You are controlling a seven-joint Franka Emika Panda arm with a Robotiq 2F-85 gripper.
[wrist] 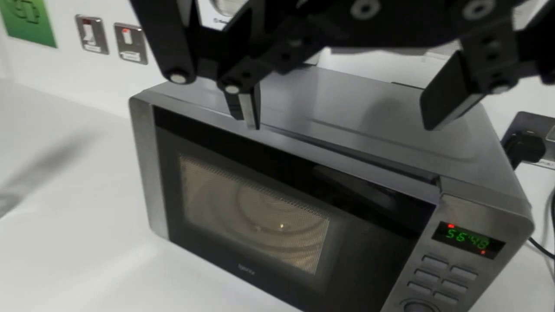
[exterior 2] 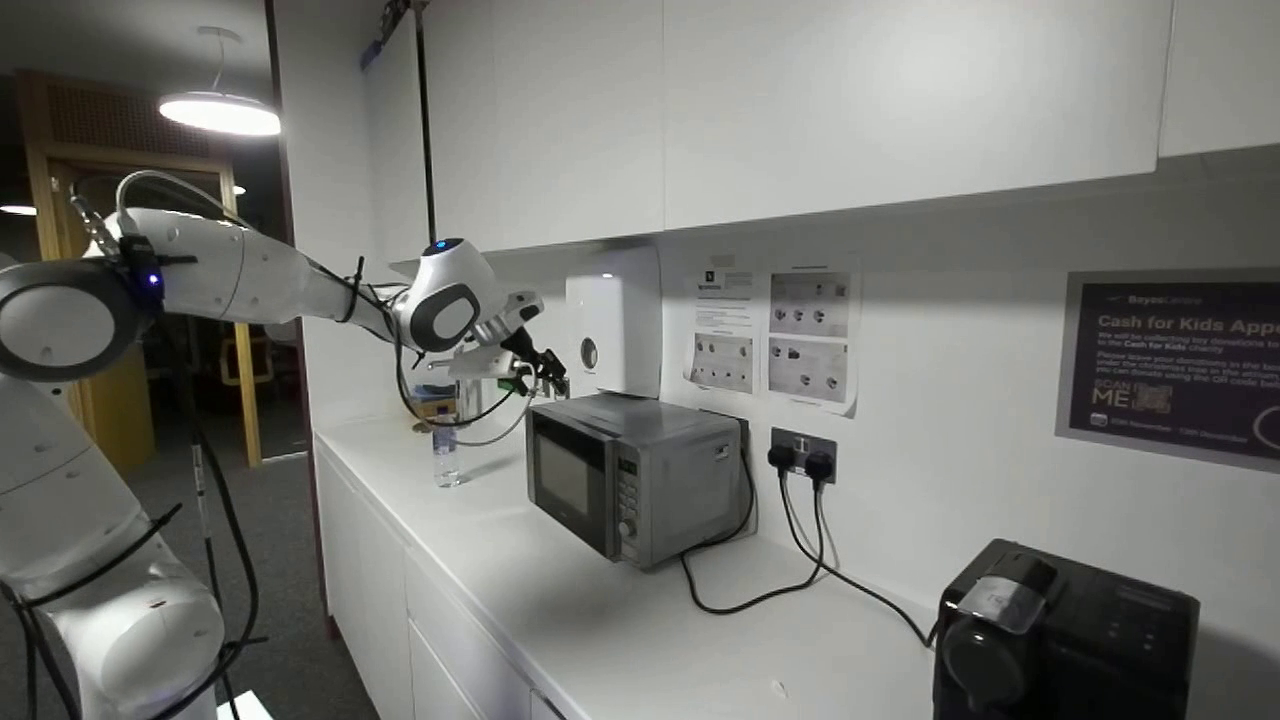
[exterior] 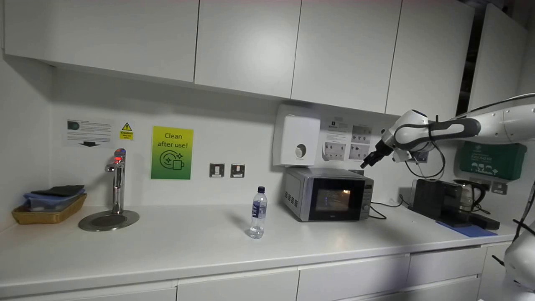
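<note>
A grey microwave (exterior: 328, 195) with a dark glass door stands on the counter, its door slightly ajar. The wrist view shows its top, its door and a lit green display (wrist: 468, 239). My gripper is open above the microwave, its two fingers wide apart with nothing between them. In the first exterior view the gripper (exterior: 365, 164) points down and left near the microwave's upper right corner. A clear water bottle (exterior: 258, 213) with a dark cap stands upright on the counter, left of the microwave; the second exterior view shows this bottle (exterior 2: 445, 454) beyond the microwave.
A paper towel dispenser (exterior: 296, 138) hangs behind the microwave, under white wall cabinets (exterior: 346, 55). Farther right is a black coffee machine (exterior: 435, 198) with a kettle (exterior: 469, 193) beside it. On the left are a tap (exterior: 118, 180) and a basket (exterior: 50, 213). Counter around the bottle is clear.
</note>
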